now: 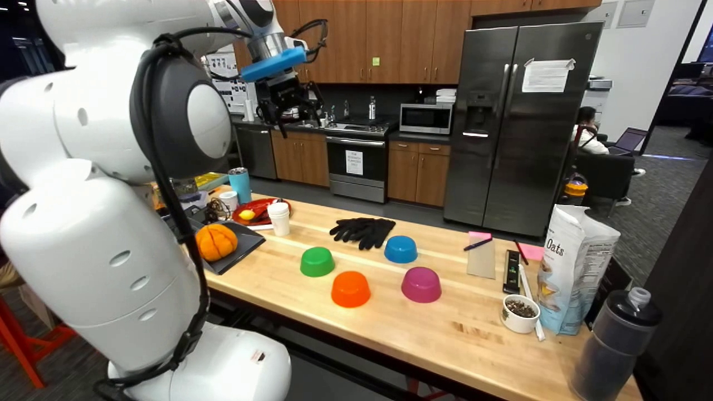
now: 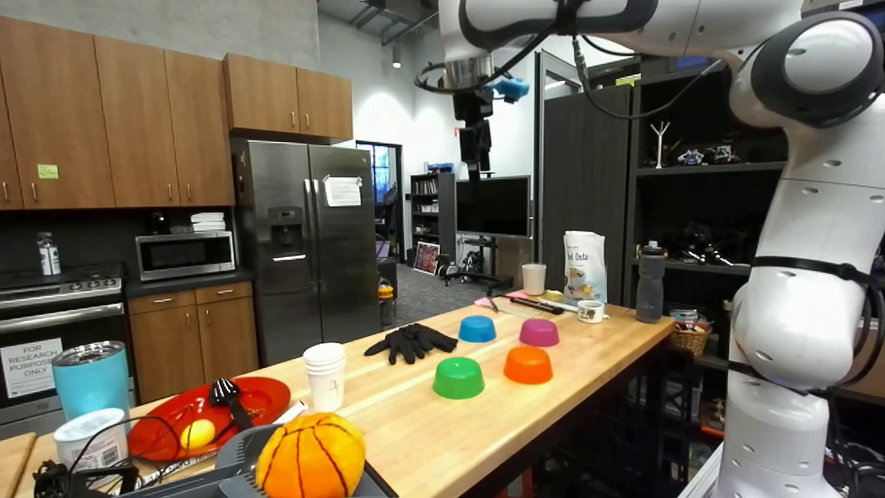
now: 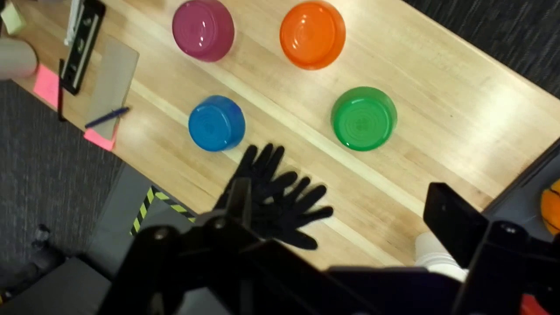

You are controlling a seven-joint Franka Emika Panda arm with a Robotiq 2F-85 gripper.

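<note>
High above the table's far side, my gripper (image 1: 297,120) hangs open; the wrist view shows its two black fingers (image 3: 452,223) wide apart with nothing held between them. Below on the wooden tabletop sit a green bowl (image 3: 363,119), an orange bowl (image 3: 313,36), a purple bowl (image 3: 203,29) and a blue bowl (image 3: 216,124), all apparently upside down and apart from each other. A pair of black gloves (image 3: 283,202) lies beside the blue bowl, partly hidden by the gripper in the wrist view.
White paper cups (image 2: 325,377) stand near a red plate (image 2: 269,397) holding a yellow item and a black utensil. An orange plush ball (image 2: 311,455) rests on a dark tray. An oats bag (image 1: 573,267) and a bottle (image 1: 615,344) occupy the other end. Bare wood surrounds the bowls.
</note>
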